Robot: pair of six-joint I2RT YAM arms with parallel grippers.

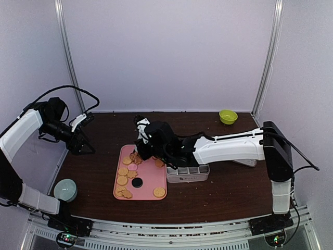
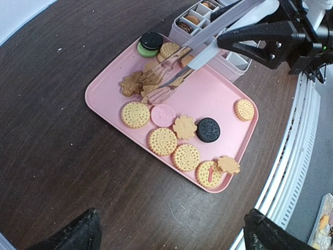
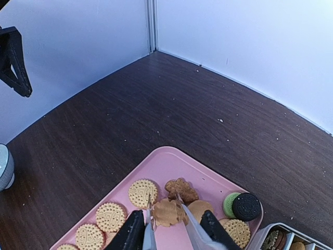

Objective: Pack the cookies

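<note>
A pink tray [image 1: 148,187] holds round pale biscuits [image 2: 163,141], leaf-shaped brown cookies [image 2: 184,126], a pink disc [image 2: 163,115] and dark and green cookies [image 3: 246,206]. My right gripper is down at the tray's far part, shut on a leaf-shaped cookie [image 3: 164,213]. My left gripper [image 1: 83,145] hangs open left of the tray, above the table, with nothing between its fingers.
A compartment box [image 1: 187,176], partly filled with cookies, stands right of the tray, partly under the right arm. A pale bowl [image 1: 65,190] sits at the near left, a green bowl [image 1: 228,116] at the back right. The back-left table is clear.
</note>
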